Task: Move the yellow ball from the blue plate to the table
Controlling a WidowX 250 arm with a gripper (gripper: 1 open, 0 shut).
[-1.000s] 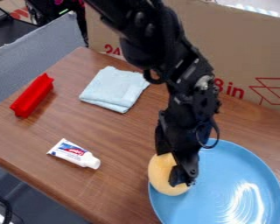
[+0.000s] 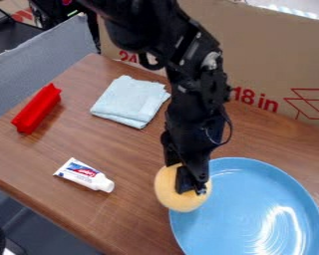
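Note:
The yellow ball (image 2: 177, 197) is at the left rim of the blue plate (image 2: 249, 214), overlapping the rim in the camera view. My gripper (image 2: 191, 187), black and pointing down, is shut on the ball, with its fingers partly hiding the ball's right side. Whether the ball is lifted clear of the plate is hard to tell from this angle. The wooden table (image 2: 143, 214) shows bare just left of the ball.
A toothpaste tube (image 2: 85, 175) lies left of the ball. Farther back are a folded light-blue cloth (image 2: 129, 101) and a long red block-shaped object (image 2: 37, 109). A cardboard box (image 2: 275, 60) stands along the back. Open table lies between the tube and the plate.
The gripper and the ball have shifted left and slightly up in the picture, from over the plate's left part to its rim. The plate and other objects stay put.

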